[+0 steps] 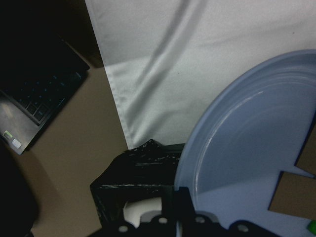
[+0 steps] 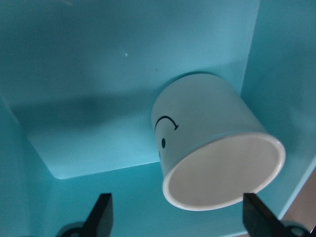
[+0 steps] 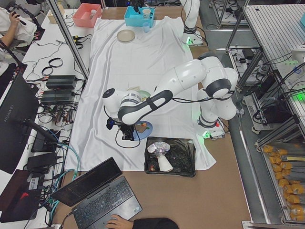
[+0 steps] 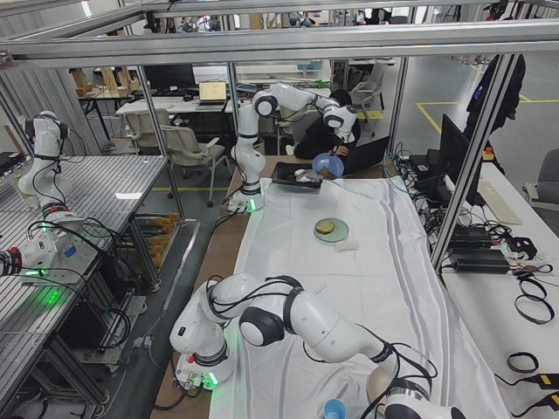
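Note:
A blue plate (image 1: 237,138) with brown pieces on it is raised at my left gripper, whose fingers are shut on its rim; in the camera right view the plate (image 4: 327,164) is near the laptop. A green plate (image 4: 331,234) with a yellow-brown item lies on the white cloth. My right gripper is open over a cyan bin (image 2: 89,133), where a white cup (image 2: 207,128) with a drawn face stands upright, nothing between the fingers.
A black tray (image 3: 181,157) sits at the cloth's near edge, beside a laptop (image 3: 107,205) and a person's hand. A beige plate (image 3: 126,35), blue cup (image 3: 146,27) and pink bin (image 3: 86,19) are at the far end. The cloth's middle is mostly clear.

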